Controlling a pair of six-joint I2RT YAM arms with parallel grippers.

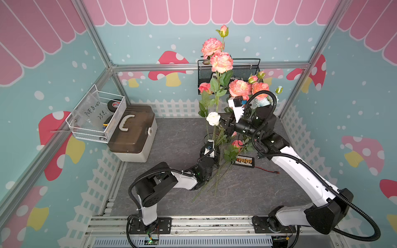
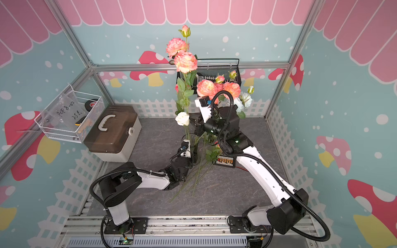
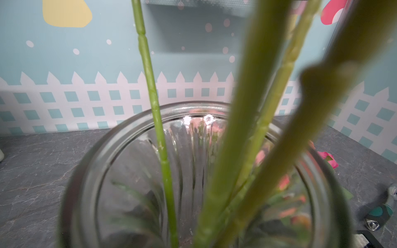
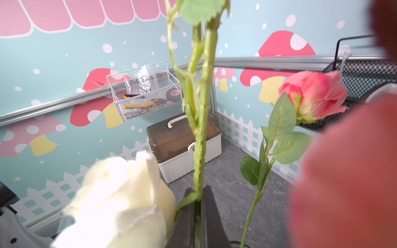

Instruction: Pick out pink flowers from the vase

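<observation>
The glass vase (image 3: 84,177) holds several green stems (image 3: 157,119), seen close up in the left wrist view. My left gripper (image 1: 211,143) is low at the vase; its fingers do not show. Higher up and to the right, my right gripper is shut on a green flower stem (image 4: 201,144). Pink blooms (image 1: 221,62) stand high above that gripper in the top views. A white rose (image 4: 120,202) is close to the right fingers, and a pink rose (image 4: 312,97) stands apart to their right.
More pink and pale blue flowers (image 2: 231,90) crowd behind the right arm. Cut stems (image 1: 198,194) and a pink rose (image 1: 237,143) lie by the vase, near a small black board (image 1: 244,161). A brown-lidded box (image 1: 131,132) stands left; the table's front left is clear.
</observation>
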